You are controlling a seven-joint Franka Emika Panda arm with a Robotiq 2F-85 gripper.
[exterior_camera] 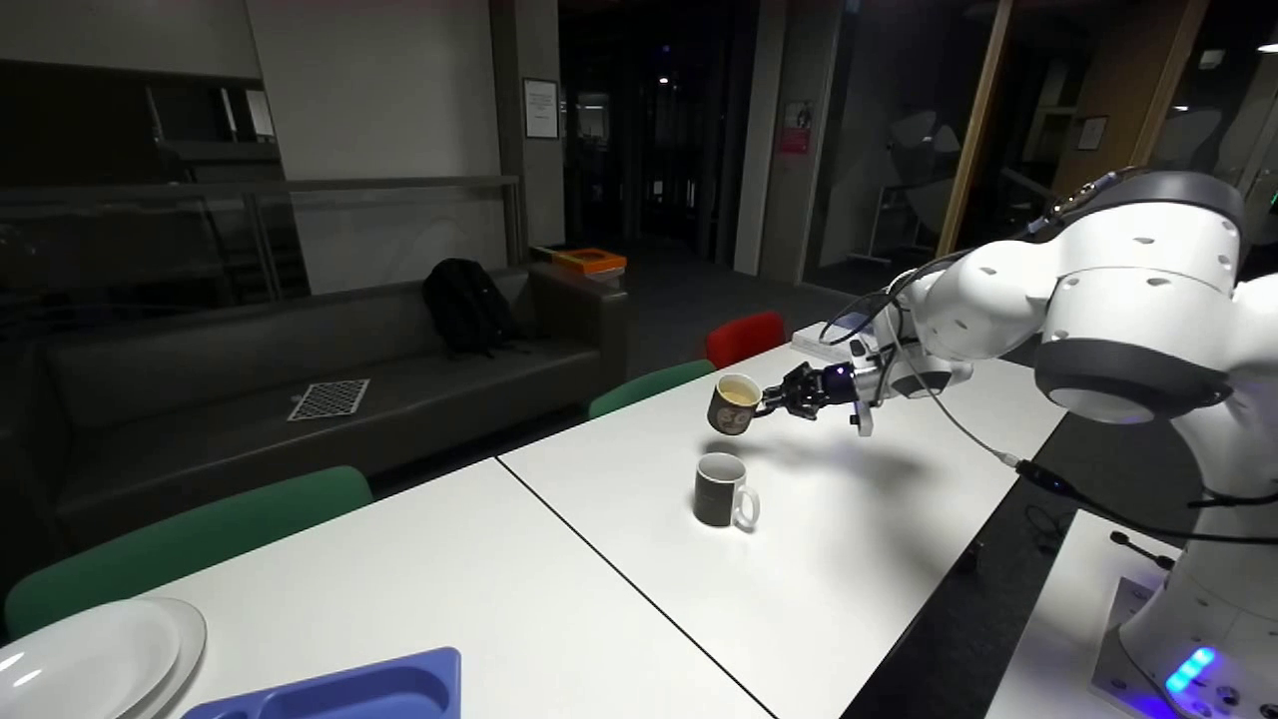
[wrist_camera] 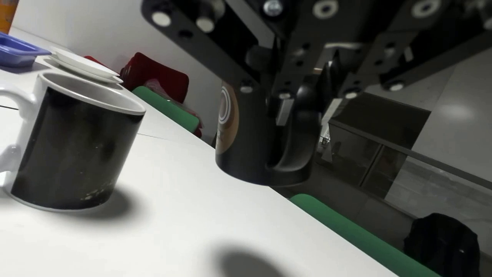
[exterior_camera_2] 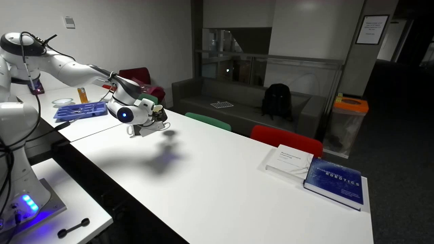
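A dark mug with a round printed pattern and a tan inside [exterior_camera: 732, 408] hangs above the table, tilted a little. My gripper [exterior_camera: 770, 401] is shut on its handle, which shows between the fingers in the wrist view as a dark loop [wrist_camera: 302, 152]. Below and nearer the camera in exterior view 1, a second mug, black with a white rim and handle [exterior_camera: 720, 492], stands upright on the white table. From the wrist, this standing mug [wrist_camera: 78, 147] appears left of the held one, apart from it. In exterior view 2 my wrist covers much of both mugs.
A blue tray [exterior_camera_2: 80, 111] and white plates [exterior_camera: 180, 653] lie at the table's other end. Two books [exterior_camera_2: 289, 159] rest at the opposite end. Green chairs [exterior_camera: 648, 388] and a red chair [exterior_camera: 744, 340] line the far edge. Open table surface surrounds the standing mug.
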